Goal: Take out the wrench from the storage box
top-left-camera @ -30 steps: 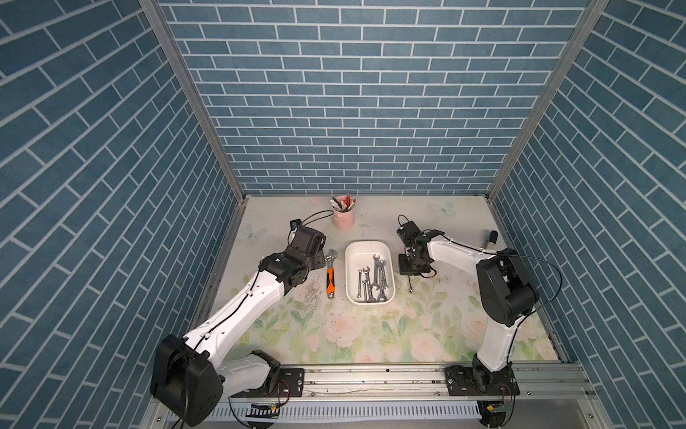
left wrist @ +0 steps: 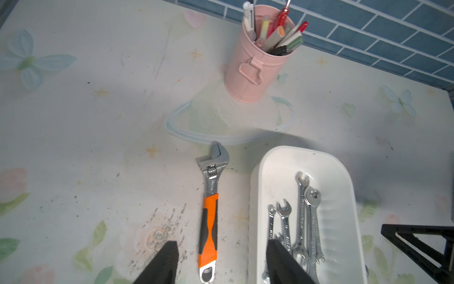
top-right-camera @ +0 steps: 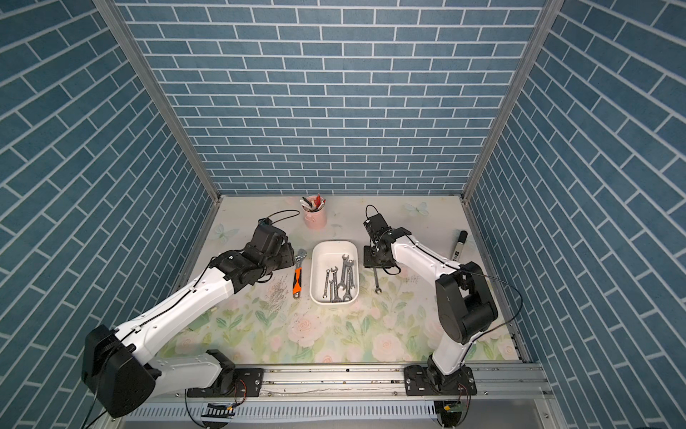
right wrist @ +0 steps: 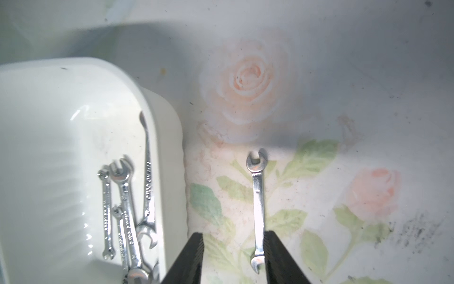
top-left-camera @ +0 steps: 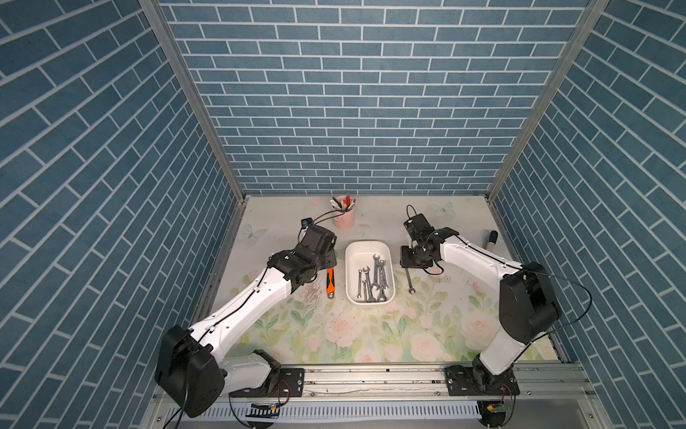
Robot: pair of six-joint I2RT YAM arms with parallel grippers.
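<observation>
A white storage box (top-left-camera: pixel 369 244) in mid-table holds several wrenches (left wrist: pixel 300 213). A silver open-ended wrench (right wrist: pixel 257 203) lies on the table just right of it. My right gripper is above the table there, part open with nothing seen between its fingers, the wrench below. An orange-handled adjustable wrench (left wrist: pixel 208 232) lies left of the box. My left gripper hangs open above it, empty.
A pink cup (left wrist: pixel 246 80) of pens stands behind the box. A black marker (top-right-camera: pixel 459 244) is at the right edge. The back corners and front of the table are mostly clear.
My right gripper has risen from the loose wrench, leaving it on the table in view. The left arm has shifted slightly right.
</observation>
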